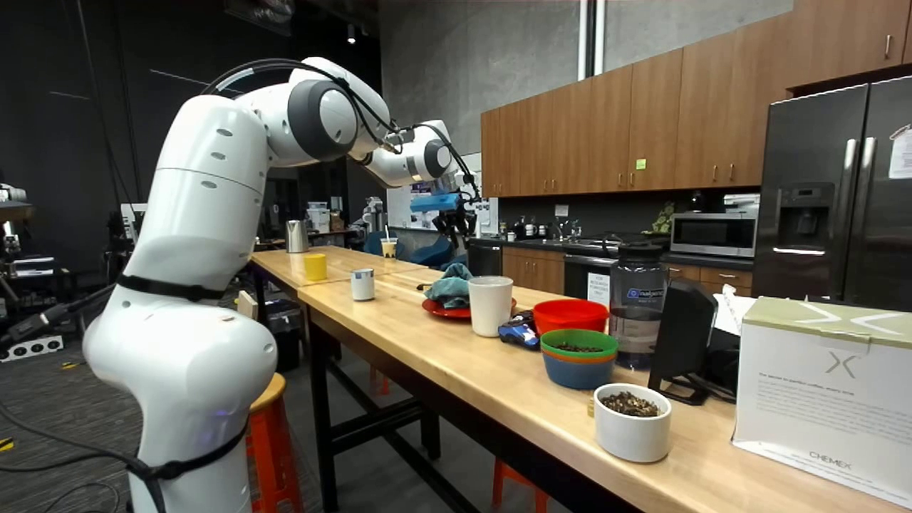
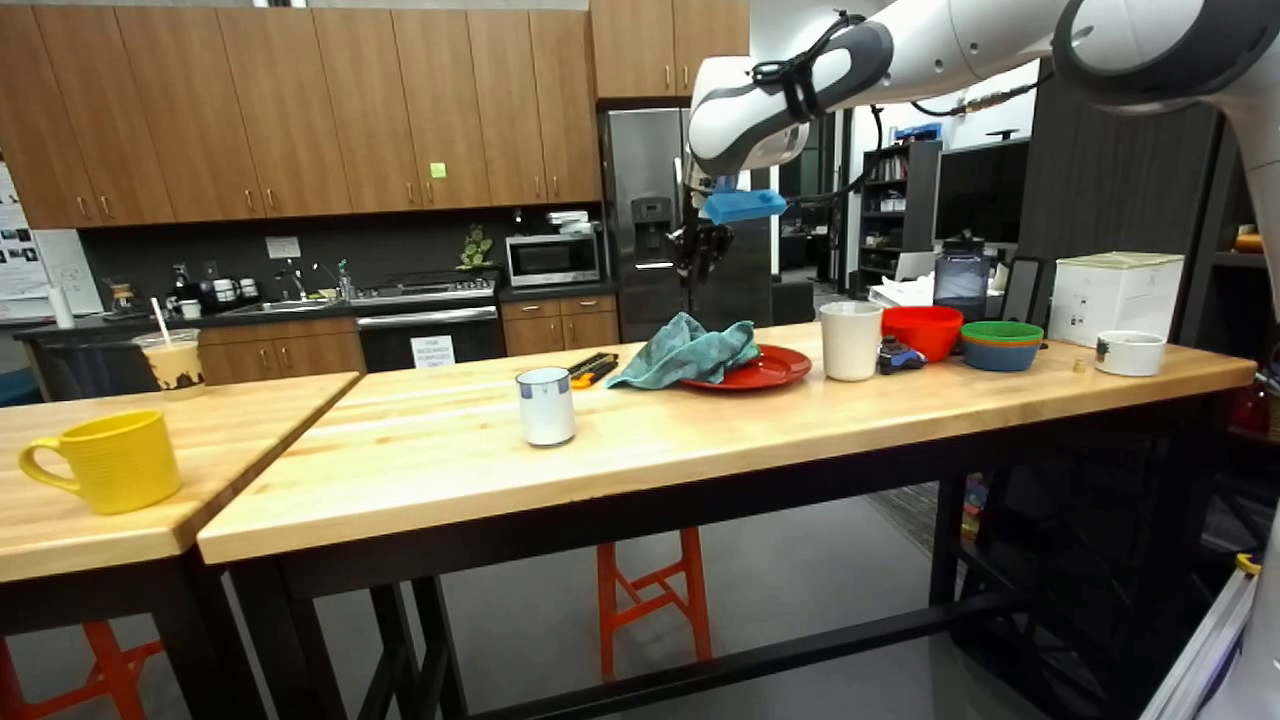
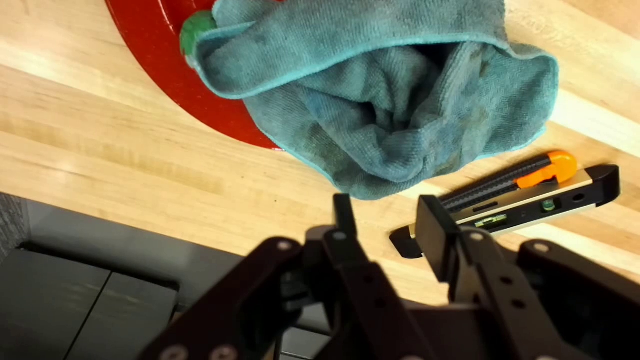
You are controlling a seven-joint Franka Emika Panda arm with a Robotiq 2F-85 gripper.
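Observation:
My gripper is open, with a clear gap between its dark fingers and nothing held. It hangs well above the table, over the area of the teal cloth (image 2: 692,353). The crumpled cloth (image 3: 384,120) lies partly on a red plate (image 3: 174,78) and partly on the wood. A bit of a green object (image 3: 195,33) peeks out from under the cloth's edge on the plate; the rest of it is hidden. Beside the cloth lie a black-and-orange utility knife (image 3: 543,171) and a small spirit level (image 3: 510,210), side by side.
On the plate's right stand a white cup (image 2: 851,341), a red bowl (image 2: 921,330), stacked bowls (image 2: 1002,348) and a white bowl (image 2: 1129,354). A white mug (image 2: 546,408) stands left of the cloth, a yellow mug (image 2: 120,462) farther left. The table's front edge is bare.

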